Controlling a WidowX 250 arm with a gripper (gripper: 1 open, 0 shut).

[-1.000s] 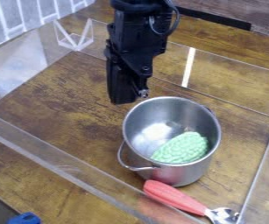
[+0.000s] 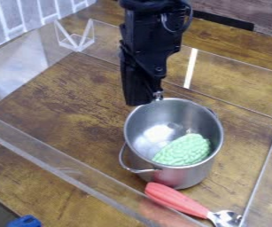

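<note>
The black gripper hangs over the wooden table at the upper middle, just above the back left rim of a steel pot. Its fingers point down, and I cannot make out how far apart they are or whether anything is between them. Inside the pot lies a pale green textured object. In front of the pot lies a spoon with a red handle and a metal head.
Clear acrylic walls border the work area. The table is bare to the left of the pot. A blue object sits at the bottom left, outside the wall.
The gripper has shifted very slightly to the right and appears a little changed in angle. The pot, green object and spoon have not moved.
</note>
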